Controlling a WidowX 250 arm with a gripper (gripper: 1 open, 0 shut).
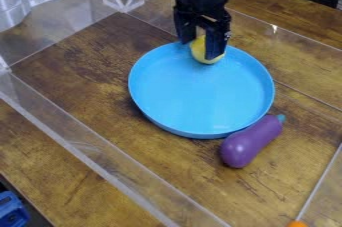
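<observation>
My black gripper (202, 33) is low over the yellow ball (207, 53), which rests at the back of the blue plate (201, 96). The fingers stand open around the upper part of the ball and partly hide it; whether they touch it I cannot tell.
A purple eggplant (251, 141) lies right of the plate's front on the wooden table (74, 81). Clear plastic edges border the area. A blue object (8, 211) and a small orange one (297, 223) are at the bottom edge. The table left of the plate is clear.
</observation>
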